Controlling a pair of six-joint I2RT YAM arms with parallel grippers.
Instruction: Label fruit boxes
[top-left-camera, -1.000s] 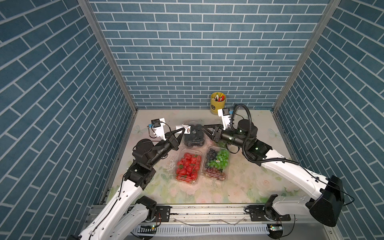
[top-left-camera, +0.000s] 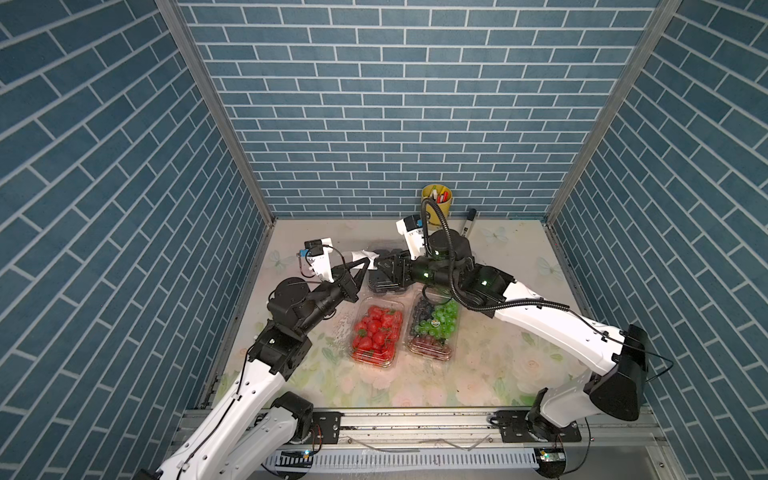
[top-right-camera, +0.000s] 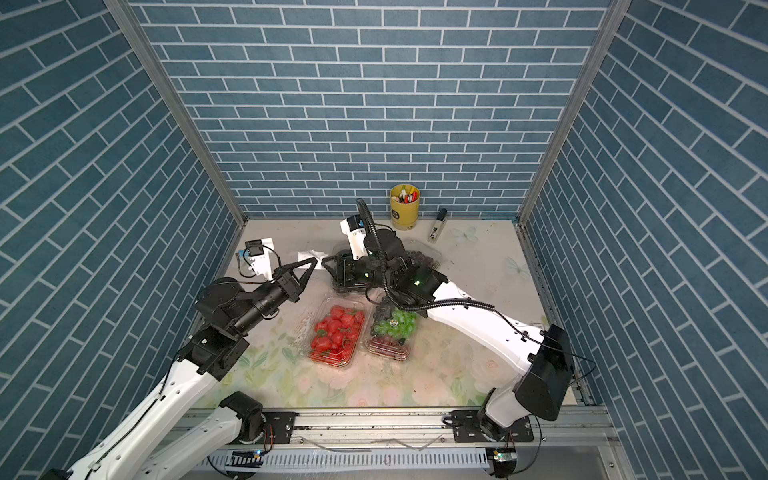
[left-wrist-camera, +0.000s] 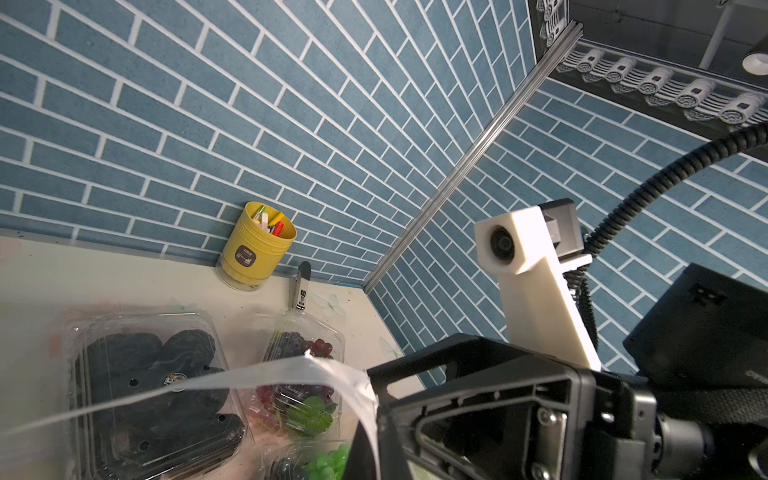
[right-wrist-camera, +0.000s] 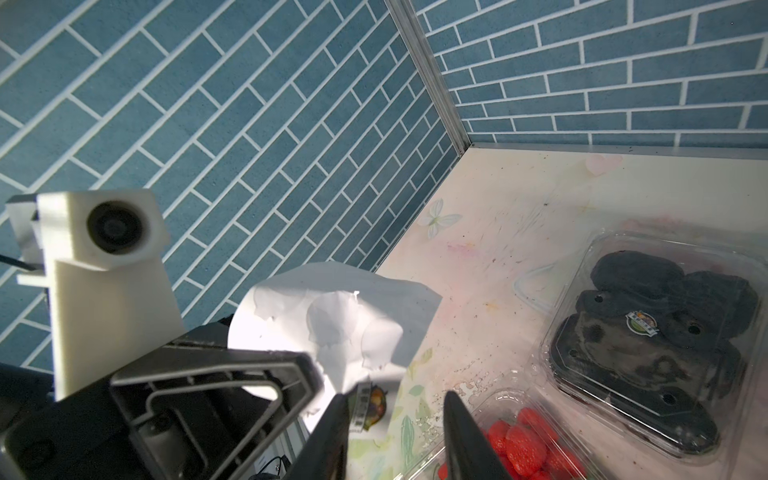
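Note:
My left gripper (top-left-camera: 364, 265) is shut on a curled white label sheet (right-wrist-camera: 336, 320), holding it above the table. A small round fruit sticker (right-wrist-camera: 372, 406) shows at the sheet's lower end in the right wrist view. My right gripper faces it with fingers (right-wrist-camera: 457, 432) apart; whether they touch the sheet cannot be told. Below are a strawberry box (top-left-camera: 376, 332), a mixed grape box (top-left-camera: 433, 326) and a box of dark fruit (right-wrist-camera: 664, 336), which has a round sticker (right-wrist-camera: 641, 323) on its lid.
Another grape box (left-wrist-camera: 300, 368) stands at the back, partly hidden by my right arm. A yellow cup of pens (top-right-camera: 405, 206) and a marker (top-right-camera: 437, 225) are near the back wall. The table's right side (top-left-camera: 520, 352) is clear.
My right gripper has moved left, across the dark fruit box, up to the label sheet. The left arm holds nearly still with the sheet.

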